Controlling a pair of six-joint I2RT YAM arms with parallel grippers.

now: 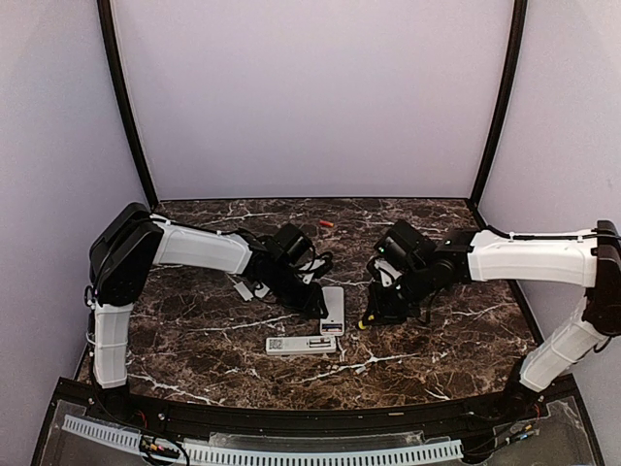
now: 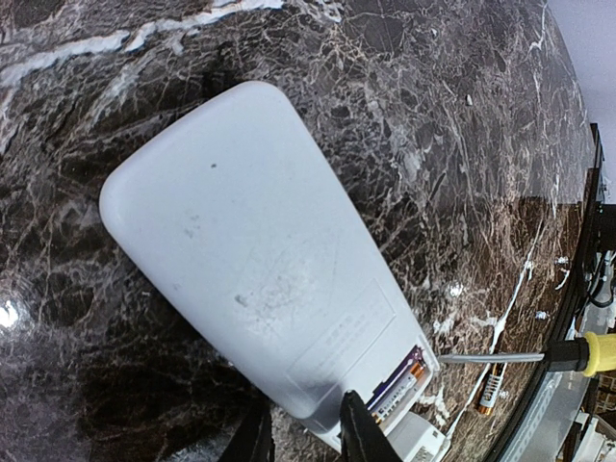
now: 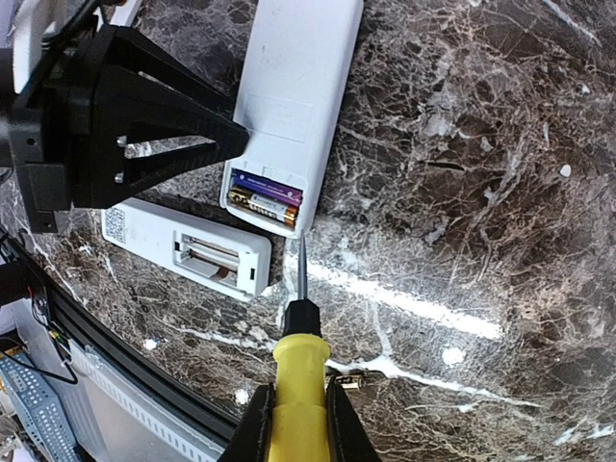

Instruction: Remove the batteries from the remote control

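The white remote control [image 3: 289,101] lies back-up, its battery bay uncovered at the near end. Inside sit two batteries, a purple one [image 3: 268,186] and a dark one with orange [image 3: 265,205], side by side. My left gripper is at the remote's left edge, a small gap between its fingertips; whether they press on the casing is unclear. My right gripper is shut on the yellow-and-black handle of a screwdriver [image 3: 300,351]. The screwdriver's thin metal tip points at the bay's end wall, at or very near it.
A second white remote [image 1: 296,346] lies crosswise just in front, its bay uncovered. On the table near the screwdriver is a loose battery [image 3: 346,381]. Small white pieces [image 1: 243,289] lie left of the left gripper, and a red object [image 1: 326,223] farther back. Table to the right is clear.
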